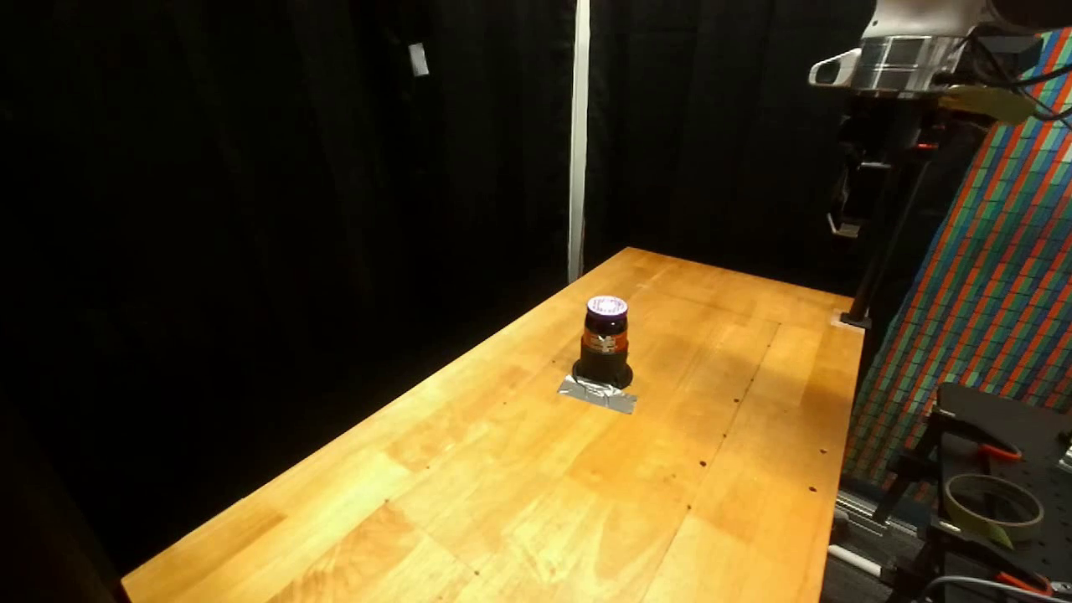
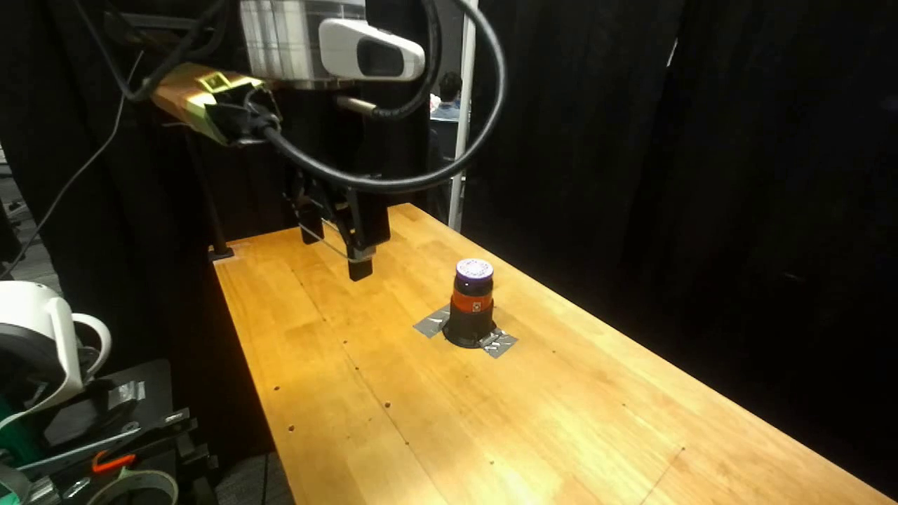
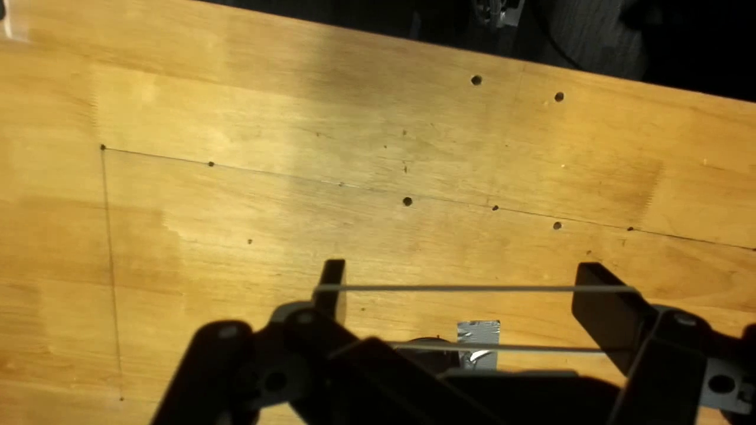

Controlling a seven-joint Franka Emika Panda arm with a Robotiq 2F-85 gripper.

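A dark bottle with an orange band and a white-and-purple lid (image 1: 607, 310) stands upright in a black holder (image 2: 468, 329), which silver tape (image 2: 500, 342) fixes to the wooden table. In the second exterior view my gripper (image 2: 337, 252) hangs above the table, left of the bottle and apart from it. The wrist view shows my gripper open, its fingers (image 3: 606, 311) wide apart with nothing held between them. Only a sliver of dark round shape (image 3: 430, 354) and some tape show low in that view; my gripper's own parts cover the rest.
The wooden table (image 1: 482, 472) is otherwise bare, with small holes and drawn lines. A side stand with a tape roll (image 1: 992, 506) and clamps sits beyond its edge. A thin post (image 2: 206, 193) rises at the table's corner.
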